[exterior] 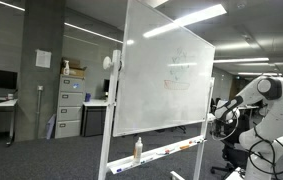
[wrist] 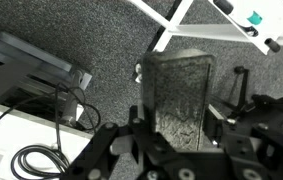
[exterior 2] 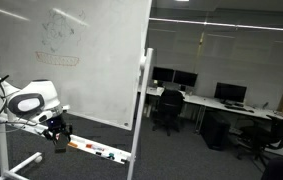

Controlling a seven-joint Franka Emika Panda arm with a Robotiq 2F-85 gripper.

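A grey-faced block with a dark rim, apparently a whiteboard eraser (wrist: 181, 95), fills the middle of the wrist view. My gripper is shut on it. In exterior view 2 the gripper (exterior 2: 57, 131) is low, by the bottom edge of the whiteboard (exterior 2: 101, 80), with the dark eraser (exterior 2: 60, 146) hanging beneath. Faint reddish and grey marks (exterior 2: 59, 60) show on the board's upper left there. In exterior view 1 the gripper is small, near the board's far right side, and its fingers are hard to make out.
Below the board runs a white tray (exterior: 166, 151) carrying several coloured markers (exterior 2: 100, 150). A bottle (exterior: 138, 150) stands at the tray's near end. The frame's post (exterior 2: 140, 105) and feet flank the space. Desks, chairs and a filing cabinet (exterior: 70, 100) stand farther off.
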